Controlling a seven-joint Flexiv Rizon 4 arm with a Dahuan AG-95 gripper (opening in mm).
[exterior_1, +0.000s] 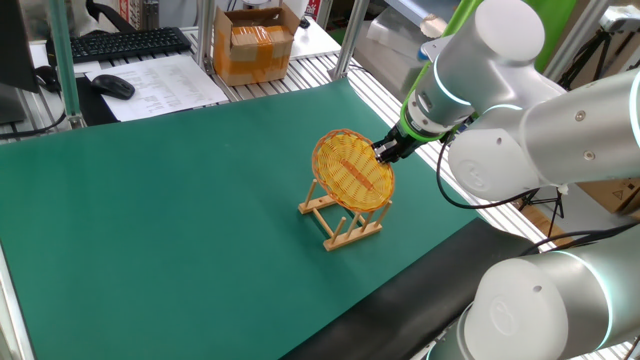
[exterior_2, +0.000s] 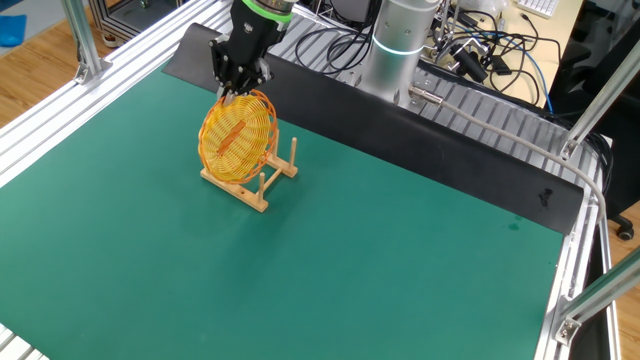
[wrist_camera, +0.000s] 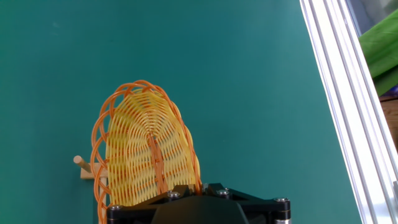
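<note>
A round woven basket (exterior_1: 352, 172), yellow with an orange rim and an orange-brown band across its middle, stands steeply tilted at the wooden rack (exterior_1: 340, 238). My gripper (exterior_1: 380, 153) is at the basket's upper edge, shut on the rim. From the other side, the basket (exterior_2: 236, 140) shows below the gripper (exterior_2: 229, 96), its lower edge among the pegs of the rack (exterior_2: 262, 205). In the wrist view the rim of the basket (wrist_camera: 149, 143) runs in between the fingertips; most of the rack is hidden behind it. Whether the basket's weight rests on the rack I cannot tell.
The green table mat (exterior_1: 160, 230) is bare around the rack. A black strip (exterior_2: 420, 155) lies along the arm's side of the table. Beyond the mat's far edge are a cardboard box (exterior_1: 255, 45), a mouse (exterior_1: 113, 87) and a keyboard (exterior_1: 120, 43). Metal posts stand at the corners.
</note>
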